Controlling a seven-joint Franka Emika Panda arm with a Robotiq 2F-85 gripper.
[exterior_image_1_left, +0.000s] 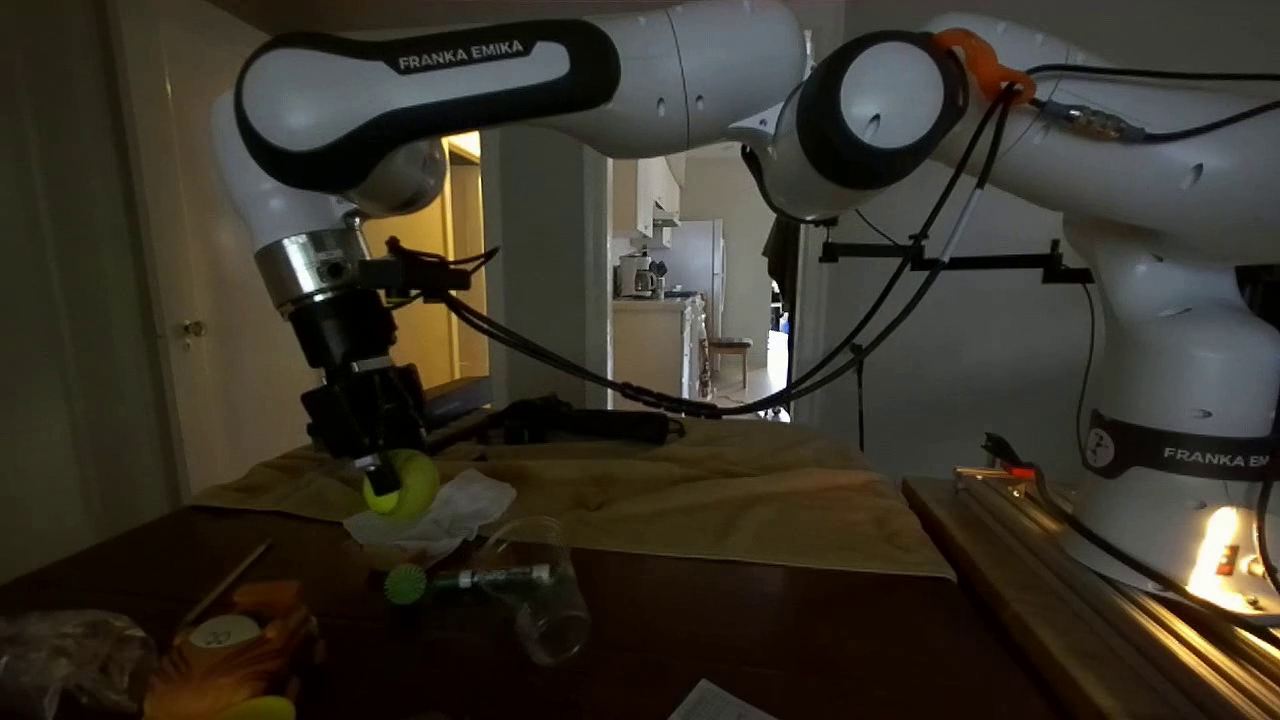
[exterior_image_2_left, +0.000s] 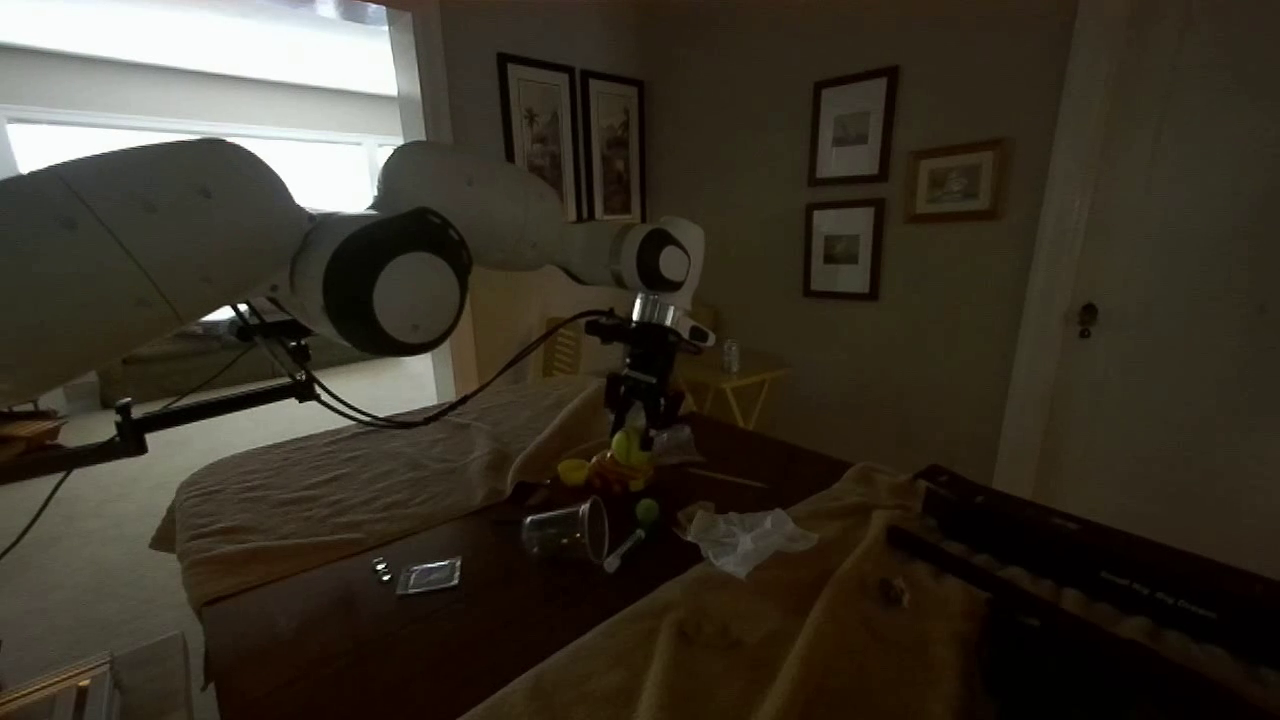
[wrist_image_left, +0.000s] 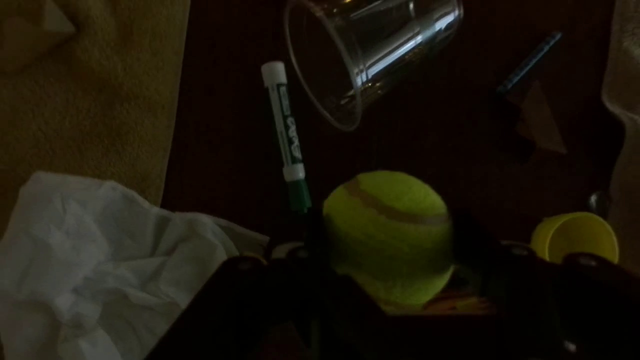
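Observation:
A yellow-green tennis ball (wrist_image_left: 388, 237) is held between the fingers of my gripper (exterior_image_1_left: 390, 482), which is shut on it. In exterior view 1 the ball (exterior_image_1_left: 414, 484) hangs above the table, in front of the crumpled white sheet (exterior_image_1_left: 462, 510). Exterior view 2 shows the gripper (exterior_image_2_left: 632, 444) and ball over the far part of the table. A clear plastic cup (wrist_image_left: 384, 54) lies on its side, its mouth towards a green-capped marker (wrist_image_left: 285, 129). The fingers are very dark in the wrist view.
An orange object (exterior_image_1_left: 240, 636) and a crinkled clear bag (exterior_image_1_left: 72, 660) occupy the table's near left. A small yellow cup (wrist_image_left: 576, 237) lies to the right in the wrist view. A spiky green ball (exterior_image_1_left: 405, 584) is by the marker. Tan cloth (exterior_image_1_left: 720, 504) covers the back.

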